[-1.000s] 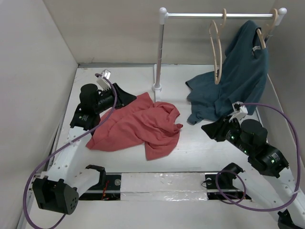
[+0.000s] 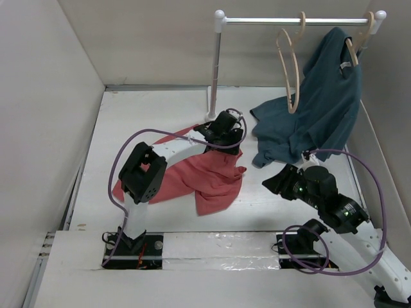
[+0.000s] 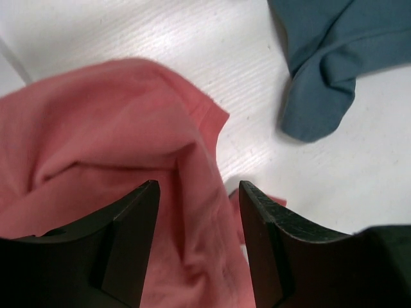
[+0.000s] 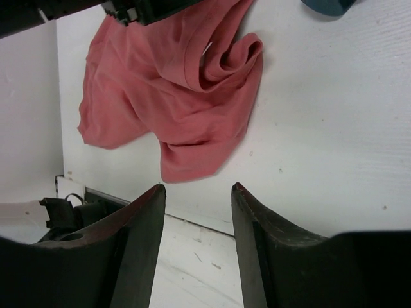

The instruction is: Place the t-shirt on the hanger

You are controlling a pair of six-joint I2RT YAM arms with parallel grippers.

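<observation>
A red T-shirt (image 2: 212,186) lies crumpled on the white table. My left gripper (image 2: 230,144) is over its upper right part; in the left wrist view its open fingers (image 3: 125,244) sit just above a ridge of red cloth, gripping nothing visible. My right gripper (image 2: 279,179) stands open at the right, with bare table ahead of it and the red shirt beyond in the right wrist view. Wooden hangers (image 2: 292,96) hang from the rail (image 2: 257,21).
A teal garment (image 2: 321,96) hangs at the right, its lower part on the table beside the red shirt. The rack's post (image 2: 216,64) stands behind the red shirt. Walls close in both sides.
My left gripper has swung right from the table's left side to over the red shirt's right part. The right arm has shifted slightly.
</observation>
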